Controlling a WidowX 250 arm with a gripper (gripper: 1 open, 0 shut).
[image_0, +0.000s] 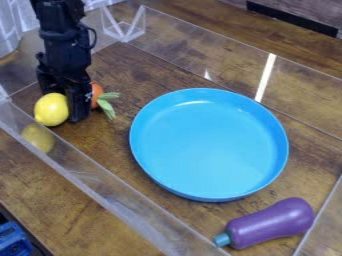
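Note:
My black gripper (70, 92) hangs low at the left, over a yellow lemon-like object (51, 110) by the clear wall. An orange carrot with green leaves (106, 104) lies just right of it, partly behind the fingers. The dark fingers overlap these things, so I cannot see whether they hold anything or how far they stand apart.
A large blue plate (209, 143) fills the middle right of the wooden surface. A purple eggplant (273, 220) lies at the lower right. Clear walls edge the area; the upper middle is bare wood.

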